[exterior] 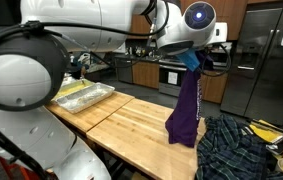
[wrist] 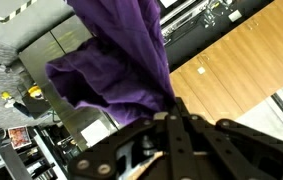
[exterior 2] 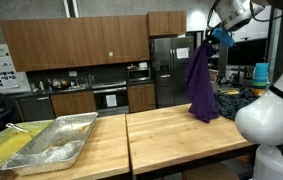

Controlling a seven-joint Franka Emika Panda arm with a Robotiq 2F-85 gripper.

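Note:
A purple cloth (exterior: 186,110) hangs in long folds above the wooden table, its lower end near the tabletop in exterior view 1. My gripper (exterior 2: 217,40) is high above the table's right side, shut on the cloth's upper part. Exterior view 2 also shows the purple cloth (exterior 2: 202,85) dangling below it. From the wrist, the purple cloth (wrist: 121,60) fills much of the upper left and runs to the fingertips of my gripper. The exact pinch between the fingers is mostly hidden.
A dark plaid cloth (exterior: 231,150) lies bunched at the table's right end, beside several colourful items. A foil tray (exterior 2: 56,150) stands at the left. Most of the wooden tabletop (exterior: 131,130) is bare. Cabinets and a fridge (exterior 2: 176,65) stand far back.

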